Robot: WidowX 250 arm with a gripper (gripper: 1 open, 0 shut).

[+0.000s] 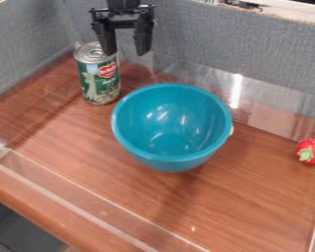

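My black gripper [125, 39] hangs at the top of the camera view with its fingers apart and nothing between them, above and just right of a green-labelled Del Monte can [97, 77]. The can stands upright at the back left of the wooden floor. A teal bowl [171, 128] sits in the middle, empty inside. A red strawberry-like object [310, 151] lies at the right.
Grey padded walls [239, 49] bound the back and left, with clear plastic strips along their base and the front. The wooden floor [147, 207] is otherwise bare in front of and to the right of the bowl.
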